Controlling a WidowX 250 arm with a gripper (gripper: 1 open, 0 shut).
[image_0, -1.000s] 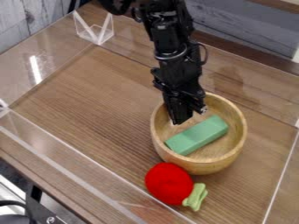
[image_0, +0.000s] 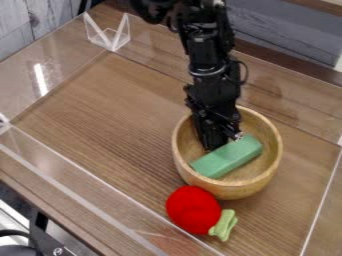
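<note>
A wooden bowl (image_0: 254, 180) sits right of centre, holding a mint-green block (image_0: 230, 156). The black arm reaches down from the top, and its gripper (image_0: 203, 139) is low at the bowl's upper-left part, left of the block; its fingertips are dark and hard to make out. A red round object (image_0: 193, 208) with a pale green piece (image_0: 221, 226) lies below the bowl, near the front.
The wooden table (image_0: 80, 140) is mostly clear on the left. A white wire-like object (image_0: 111, 33) stands at the top left. Dark cables lie at the lower-left corner.
The arm and gripper have shifted slightly down within the upper-left of the bowl. The bowl, block and red object look unmoved.
</note>
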